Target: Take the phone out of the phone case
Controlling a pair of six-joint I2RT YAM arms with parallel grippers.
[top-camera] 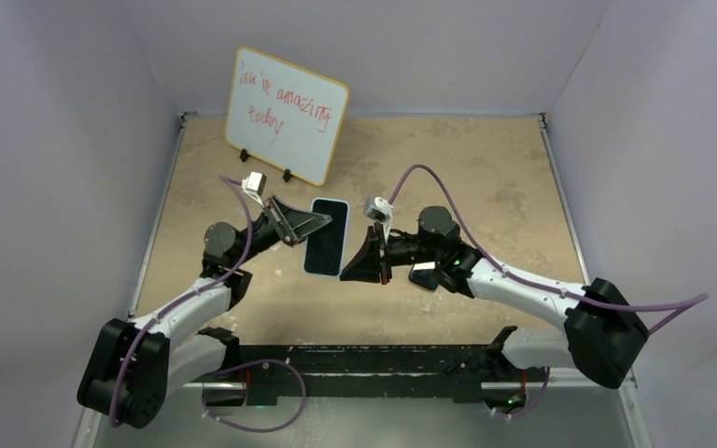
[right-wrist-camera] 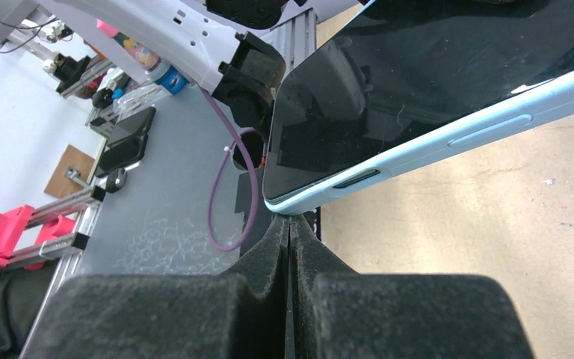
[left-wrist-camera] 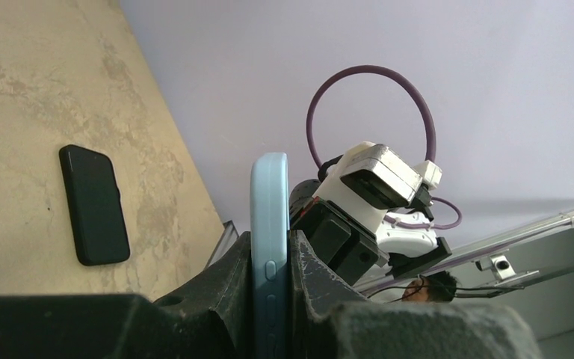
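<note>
A phone in a pale blue case (top-camera: 327, 245) is held in the air, screen up, by my left gripper (top-camera: 321, 220), which is shut on its upper part. In the left wrist view the case's side (left-wrist-camera: 269, 187) rises from between the fingers. My right gripper (top-camera: 349, 274) is shut, with nothing visible between its fingers, its tips right at the lower corner of the cased phone. In the right wrist view that corner (right-wrist-camera: 299, 200) sits just above the shut fingertips (right-wrist-camera: 288, 223); whether they touch is unclear.
A second dark phone (left-wrist-camera: 94, 206) lies on the table (top-camera: 485, 177) beneath my right arm. A whiteboard (top-camera: 285, 117) with red writing stands at the back left. The back right of the table is clear.
</note>
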